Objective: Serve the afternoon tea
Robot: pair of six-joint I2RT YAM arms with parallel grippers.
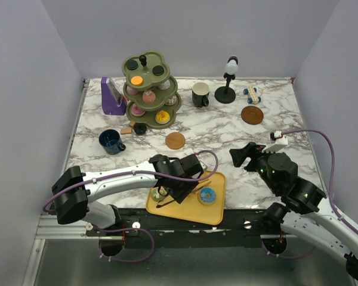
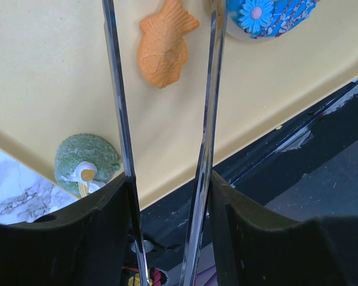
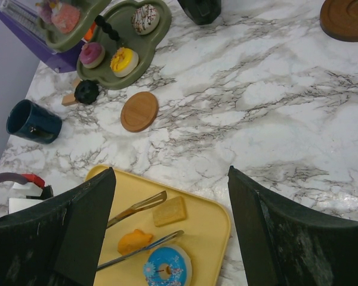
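Observation:
My left gripper hangs low over the yellow tray [image 1: 185, 220], holding long metal tongs, their arms apart on either side of an orange fish-shaped cake [image 2: 163, 50]. A blue donut with a flower [image 1: 206, 195] lies beside it, and a green round piece [image 2: 83, 158] sits near the tray's edge. A tan square piece [image 3: 169, 211] is also in the tray. My right gripper [image 1: 244, 155] stands open over bare marble, right of the tray.
A three-tier green stand [image 1: 170, 119] with donuts stands at the back, beside a wooden coaster [image 1: 175, 140], a dark blue mug [image 1: 110, 143] and a black mug [image 1: 200, 92]. The centre right is clear.

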